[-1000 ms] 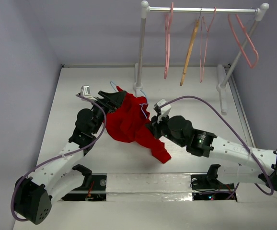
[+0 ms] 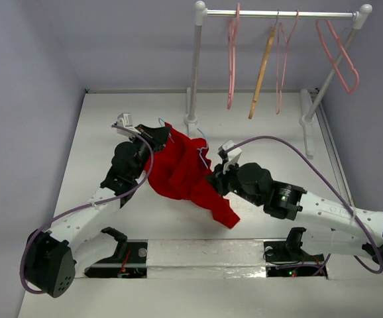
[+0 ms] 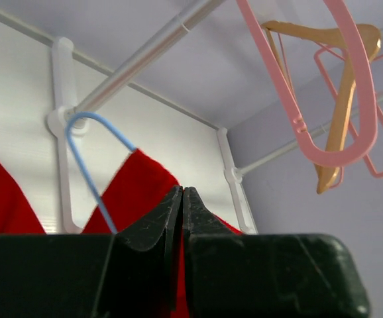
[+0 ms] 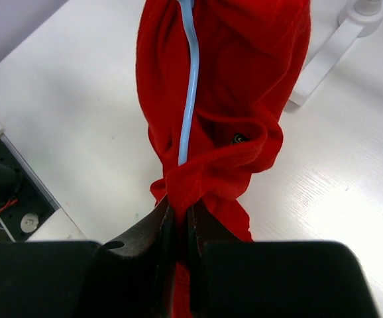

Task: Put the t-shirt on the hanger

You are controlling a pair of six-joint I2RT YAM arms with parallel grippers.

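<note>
The red T-shirt [image 2: 178, 165] hangs bunched between my two grippers, with a light blue hanger [image 4: 189, 86] partly inside it. My right gripper is shut on the shirt near the blue hanger's lower part. My left gripper is shut at the shirt's upper left; in the left wrist view red fabric lies behind its fingers, and whether any is between them is unclear. The blue hanger's loop [image 3: 85, 159] rises beside it from the red cloth.
A white rail rack [image 2: 284, 14] at the back holds several pink hangers [image 2: 231, 59] and a wooden hanger [image 2: 263, 69]. The white floor board [image 2: 99, 119] is mostly clear around the shirt. Grey walls bound both sides.
My left gripper has moved slightly and its fingers look closer together. The shirt, blue hanger and right gripper have shifted a little to the right.
</note>
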